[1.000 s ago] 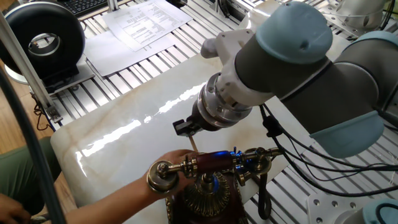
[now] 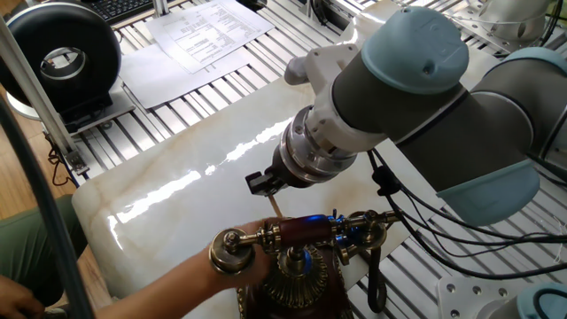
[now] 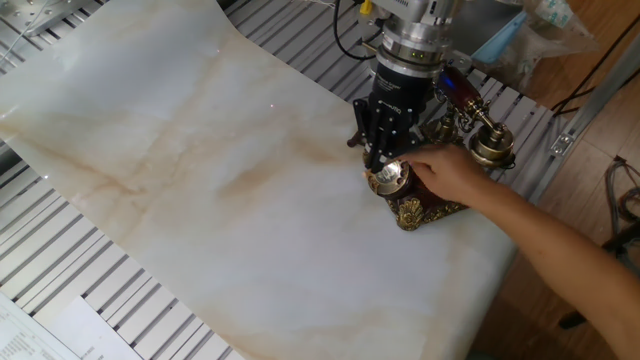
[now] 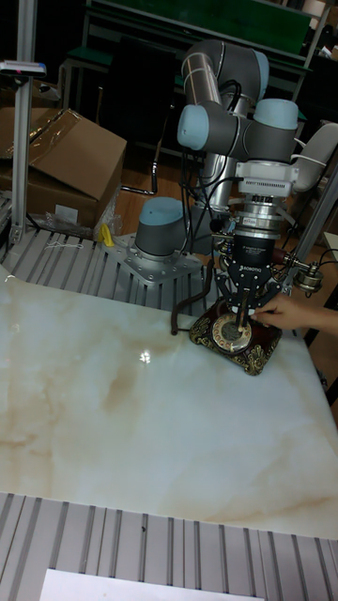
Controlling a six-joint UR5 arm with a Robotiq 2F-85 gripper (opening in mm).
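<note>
An old-style telephone (image 3: 428, 212) with a brown body and brass trim stands on the marbled sheet. Its round dial (image 4: 232, 334) faces my gripper (image 4: 241, 318), which points down at it from just above. A person's hand (image 3: 447, 172) reaches in at the dial, close beside my fingertips. In exterior view 1 the handset (image 2: 306, 230) rests across its cradle and hides part of the hand. A thin pale stick-like piece (image 2: 276, 206) shows below the gripper there; whether the fingers grip it cannot be made out. The fingers look close together, but their gap is not clear.
The marbled sheet (image 4: 130, 421) is otherwise clear over a wide area. Papers (image 2: 208, 34) lie on the slatted table beyond it. The person's forearm (image 3: 560, 245) crosses the sheet's edge near the phone. Black cables (image 2: 443, 232) hang beside the arm.
The person's hand has shifted slightly by the dial, and the thin pale piece has moved a little with it. My arm has barely moved; the telephone stays in place.
</note>
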